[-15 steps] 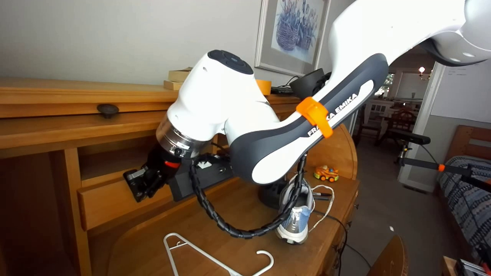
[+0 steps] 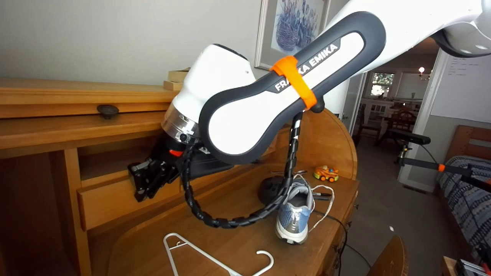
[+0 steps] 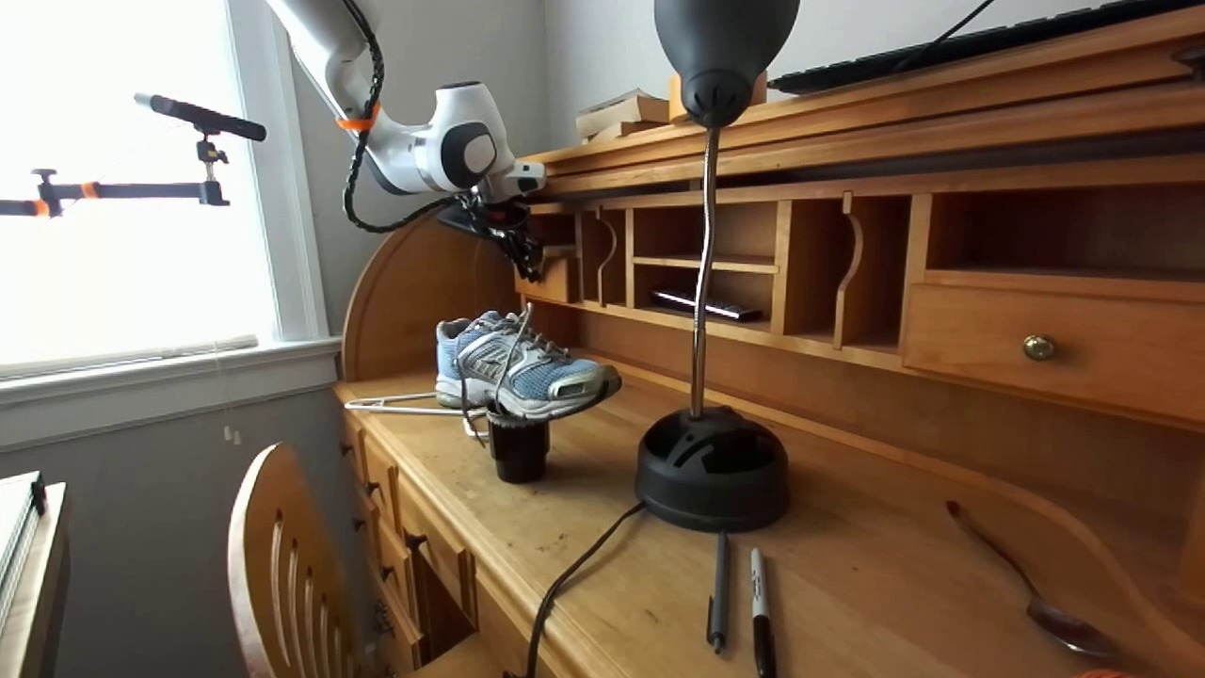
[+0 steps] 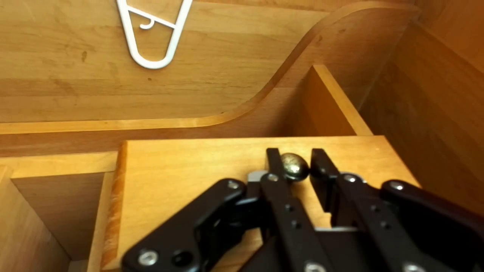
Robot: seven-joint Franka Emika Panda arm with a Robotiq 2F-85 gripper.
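Observation:
In the wrist view a small round brass knob [image 4: 295,167] sits between the two black fingertips of my gripper. My gripper is shut on that knob, with a finger close against each side. The knob belongs to a light wooden drawer front [image 4: 181,181], built into the desk's upper shelf unit. Exterior view 1 has my gripper [image 2: 140,186] at the face of this drawer [image 2: 103,207], just below an open cubby; the knob is hidden there. From the far side, the gripper [image 3: 528,262] appears small against the shelf unit.
On the desktop lie a white hanger [image 2: 202,253] and a blue-grey shoe [image 3: 520,362], which rests over a black cup [image 3: 520,452]. A black lamp [image 3: 712,469], pens and a spoon [image 3: 1051,610] are farther along. A wooden divider [image 4: 338,99] stands below the drawer.
My forearm and wrist have turned, and the elbow has swung up and left in exterior view 1. The gripper has stayed in place at the drawer face. The drawer looks unmoved.

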